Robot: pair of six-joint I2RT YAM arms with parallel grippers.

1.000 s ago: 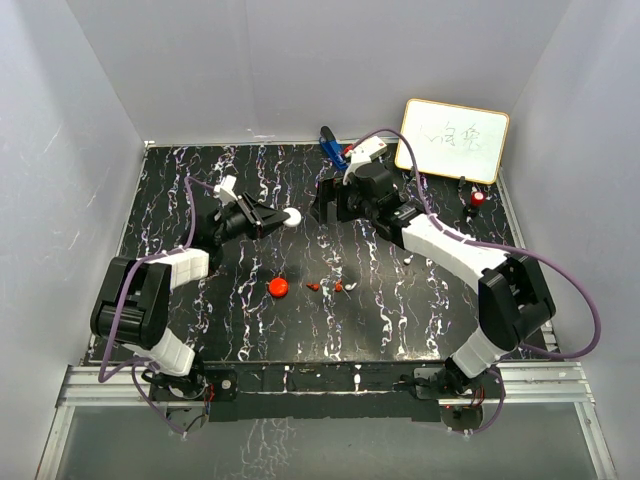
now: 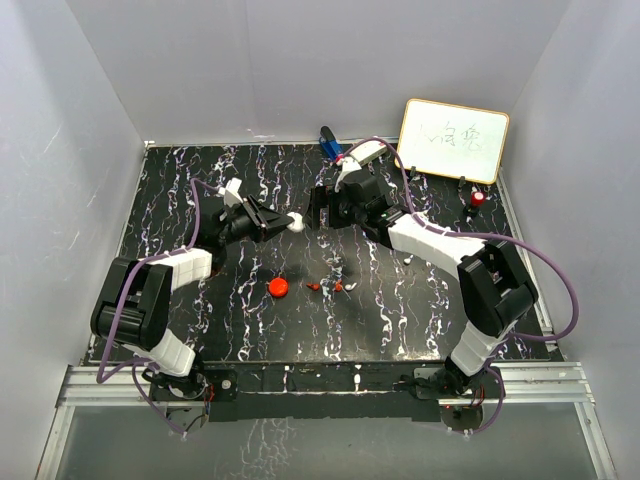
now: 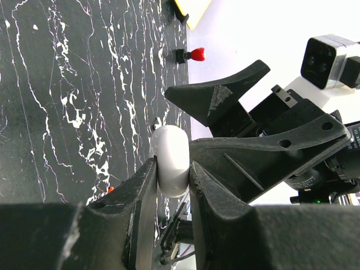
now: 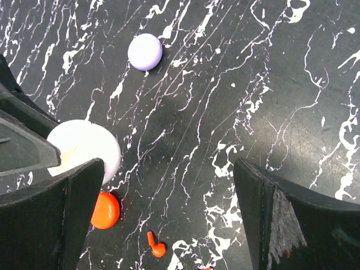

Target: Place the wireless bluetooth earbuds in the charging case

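My left gripper [image 2: 283, 222] is shut on a white rounded case [image 2: 296, 222], which fills its fingertips in the left wrist view [image 3: 171, 160]. Just right of it in the top view is my right gripper [image 2: 320, 208], open, its fingers standing over bare marble in the right wrist view, with the white case [image 4: 87, 146] at their left. Small white pieces lie on the table, one [image 2: 350, 286] beside small red pieces [image 2: 314, 285]. I cannot tell whether these are earbuds.
A red round object [image 2: 278, 287] lies front left. A whiteboard [image 2: 451, 138], a blue object [image 2: 329, 142] and a red-topped object [image 2: 477, 199] stand toward the back and right. The marble table [image 2: 400, 330] is mostly clear at the front.
Over the last second my right gripper has shifted slightly to the left and toward the front. My left gripper with the white case has moved slightly right and frontward.
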